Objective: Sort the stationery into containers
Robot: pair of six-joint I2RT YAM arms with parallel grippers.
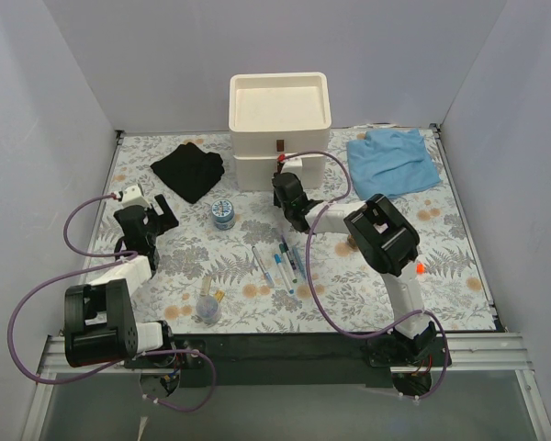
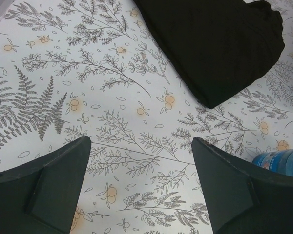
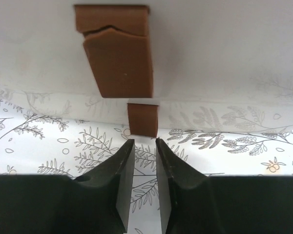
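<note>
A white container (image 1: pixel 278 101) stands at the back centre, with brown latches (image 3: pixel 117 63) on its front. My right gripper is just in front of the lower latch (image 3: pixel 142 119), open slightly with nothing between its fingertips. Several pens and markers (image 1: pixel 285 276) lie mid-table. A clear cup (image 1: pixel 207 308) with small items beside it is near the front. My left gripper stands open and empty over the left side, with a blue round tin (image 1: pixel 222 214) off to its right.
A black cloth (image 1: pixel 185 170) lies back left, a blue cloth (image 1: pixel 393 163) back right. Small orange items (image 1: pixel 418 268) are at right, partly hidden by my right arm. The left middle of the table (image 2: pixel 127 126) is clear.
</note>
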